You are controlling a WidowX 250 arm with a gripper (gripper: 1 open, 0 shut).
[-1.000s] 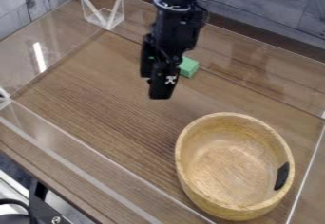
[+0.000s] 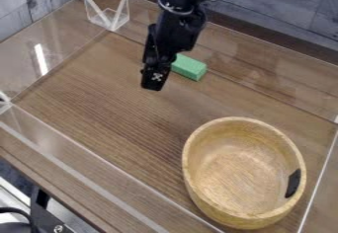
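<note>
My black gripper (image 2: 154, 73) hangs over the upper middle of the wooden table in the camera view, open, with its fingers pointing down. A small green block (image 2: 188, 66) lies just to its right and a little behind it, partly beside the arm. I cannot tell how high the fingertips are above the table.
A large beige oval tub (image 2: 244, 176) stands at the front right. The left and middle of the table (image 2: 113, 128) are mostly clear. Clear plastic pieces stand at the back left and at the left edge.
The gripper has moved back and to the left, away from the tub, and more of the green block now shows. The block and tub look unmoved.
</note>
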